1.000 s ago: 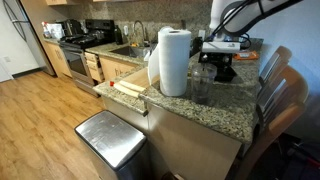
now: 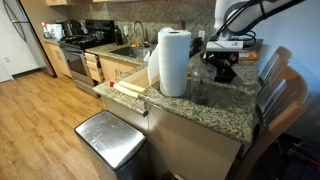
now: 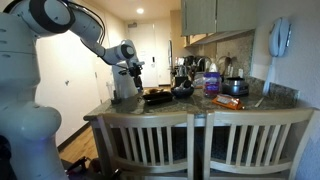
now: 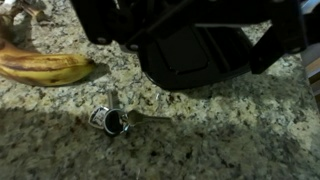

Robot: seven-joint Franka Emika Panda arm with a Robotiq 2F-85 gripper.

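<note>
My gripper hangs over the speckled stone counter (image 4: pixel 230 135). Its dark fingers stand wide apart at the top of the wrist view, and nothing shows held between them. Beyond them lies a black tray-like item (image 4: pixel 190 55), partly covered by the gripper. Below it on the stone is a bunch of keys (image 4: pixel 115 121) with a round dark fob. A spotted yellow banana (image 4: pixel 45 67) lies to the left. From the far side, the gripper (image 3: pixel 133 70) appears above the black tray (image 3: pixel 157 97).
A paper towel roll (image 2: pixel 174 65) and a clear pitcher (image 2: pixel 202 84) stand at the counter's near end. Chairs (image 2: pixel 284 95) line its right side. A purple-labelled tub (image 3: pixel 211 84), a dark pot (image 3: pixel 235 86) and an orange package (image 3: pixel 229 100) crowd the other end.
In exterior view 1 the arm and gripper have shifted slightly to the right. The counter items around them look unmoved.
</note>
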